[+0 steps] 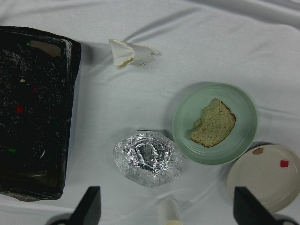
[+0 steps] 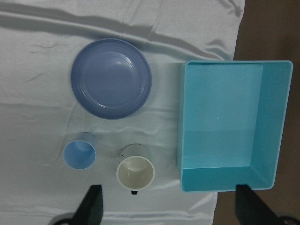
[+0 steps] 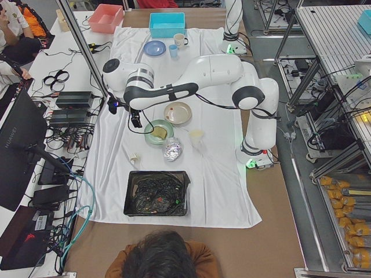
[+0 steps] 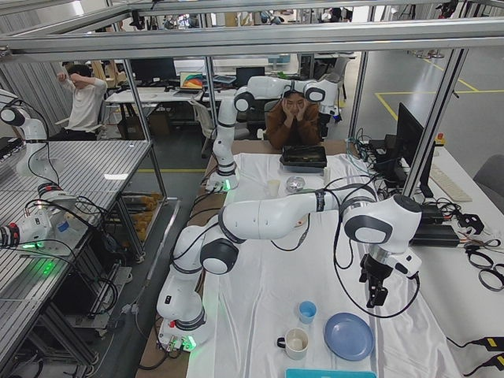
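Note:
In the left wrist view a green plate (image 1: 187,117) with a bread slice (image 1: 213,123) lies beside a foil bundle (image 1: 146,157), a cream plate (image 1: 255,183), a crumpled napkin (image 1: 131,54) and a black tray (image 1: 65,117). My left gripper hovers open above them. In the right wrist view a blue plate (image 2: 110,78), blue cup (image 2: 79,152), white mug (image 2: 135,173) and turquoise bin (image 2: 220,117) are below my right gripper, which is open.
A white cloth (image 3: 214,185) covers the table. A seated person (image 4: 287,126) is at one end. Cables, monitors and metal frame posts line the sides.

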